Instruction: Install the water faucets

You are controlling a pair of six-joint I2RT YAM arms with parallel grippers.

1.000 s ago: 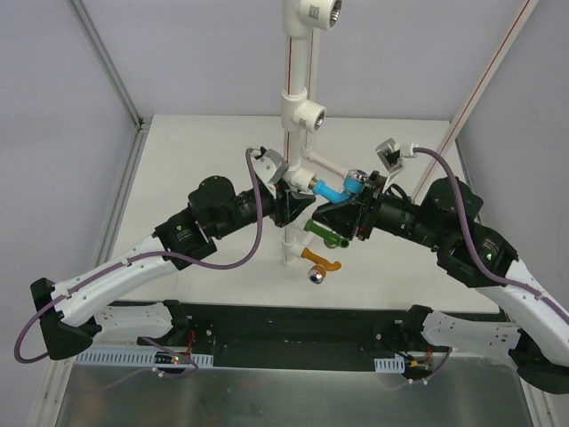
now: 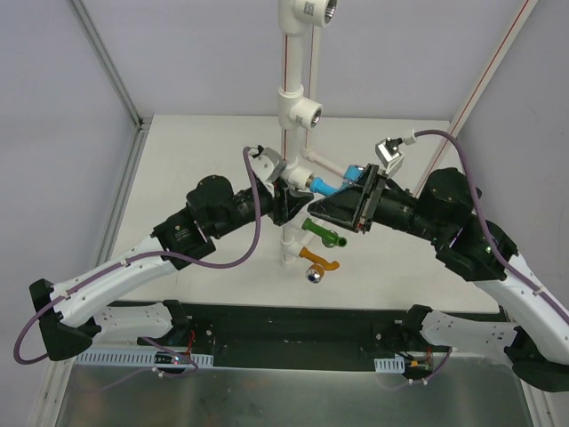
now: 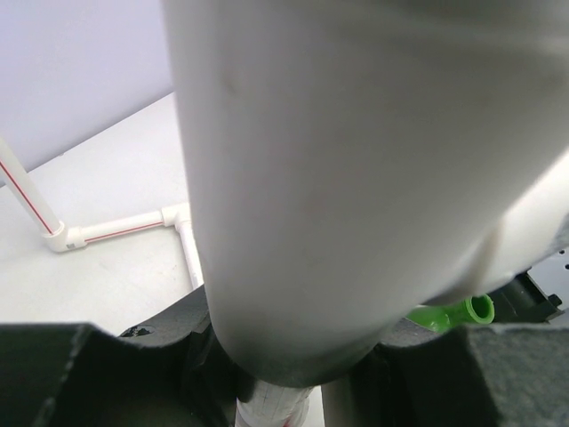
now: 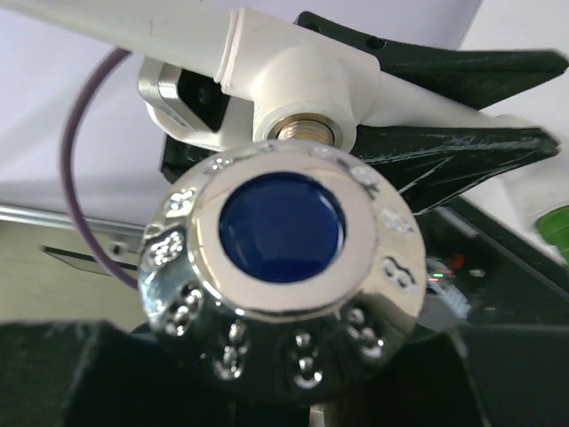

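The white pipe column point(image 2: 292, 142) stands upright with tee fittings point(image 2: 305, 113) along it. My left gripper point(image 2: 293, 200) is shut on it below one tee; the pipe's big white body point(image 3: 356, 178) fills the left wrist view. A blue faucet point(image 2: 322, 186) sits at that tee, with brass thread point(image 4: 307, 130) showing between them. My right gripper point(image 2: 340, 208) is shut on the blue faucet, whose chrome knob point(image 4: 196, 240) with a blue cap fills the right wrist view and hides the contact. Below hang a green faucet point(image 2: 320, 229) and an orange faucet point(image 2: 318, 258), both on the column.
Two higher tees, one with an open metal socket point(image 2: 330, 11), carry no faucet. A thinner white pipe point(image 3: 124, 227) runs behind the column. The white board point(image 2: 204, 151) is clear to the left. The two arms are close together at the blue faucet.
My right gripper has shifted slightly left and up, turning with the blue faucet, whose outer end now sits higher. The column's top has leaned slightly left. The left arm has stayed in place.
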